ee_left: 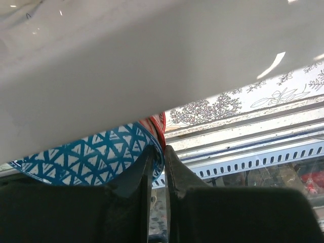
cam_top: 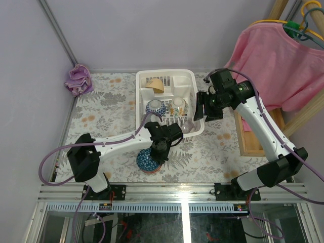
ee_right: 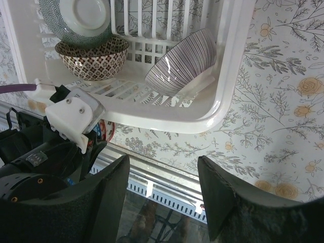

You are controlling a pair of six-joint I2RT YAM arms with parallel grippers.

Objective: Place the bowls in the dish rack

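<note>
A blue patterned bowl (cam_top: 146,159) (ee_left: 76,162) sits on a red bowl (cam_top: 152,170) (ee_left: 156,124) in front of the white dish rack (cam_top: 165,71) (ee_right: 216,114). My left gripper (cam_top: 157,158) is at the stack's right rim, fingertips close together at the blue rim; its grip is unclear. My right gripper (cam_top: 205,109) hangs open at the rack's right side, nothing between its fingers. The rack holds a tan bowl (cam_top: 156,85), a striped bowl (ee_right: 179,63), a brown patterned bowl (ee_right: 92,65) and other bowls.
A pink shirt (cam_top: 278,61) hangs over a wooden box (cam_top: 245,147) at the right. A purple cloth (cam_top: 78,80) lies at the back left. The table (cam_top: 91,116) is clear left of the rack and at front right.
</note>
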